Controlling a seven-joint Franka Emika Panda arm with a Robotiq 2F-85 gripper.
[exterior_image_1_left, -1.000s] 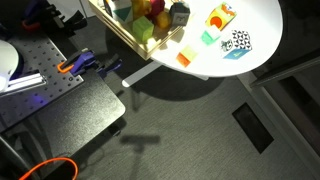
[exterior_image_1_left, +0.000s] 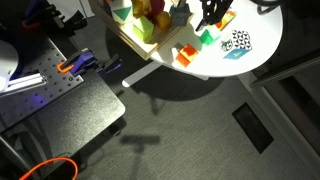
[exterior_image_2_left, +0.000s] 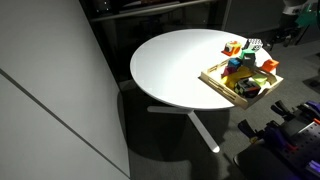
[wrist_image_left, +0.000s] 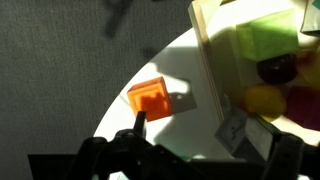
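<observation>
In the wrist view my gripper is open, its dark fingers wide apart at the bottom of the picture with nothing visibly held between them. Ahead of the left finger, an orange block (wrist_image_left: 150, 98) lies on the white table, apart from the gripper. Exterior view 1 shows the same orange block (exterior_image_1_left: 186, 55) near the table edge, and dark parts of the arm at the top. A wooden tray (wrist_image_left: 208, 62) stands to the right in the wrist view, holding a light green block (wrist_image_left: 268, 36), a yellow round item (wrist_image_left: 264, 101) and a dark grey block (wrist_image_left: 243, 137).
Near the orange block are a green block (exterior_image_1_left: 208, 37) and a black-and-white patterned box (exterior_image_1_left: 237, 43). An orange-and-yellow block (exterior_image_2_left: 232, 47) sits farther off. The left part of the round table (exterior_image_2_left: 175, 65) is bare.
Dark arm parts have come into exterior view 1 from the top, over the table's far side. Shade now falls on the blocks, which look unmoved.
</observation>
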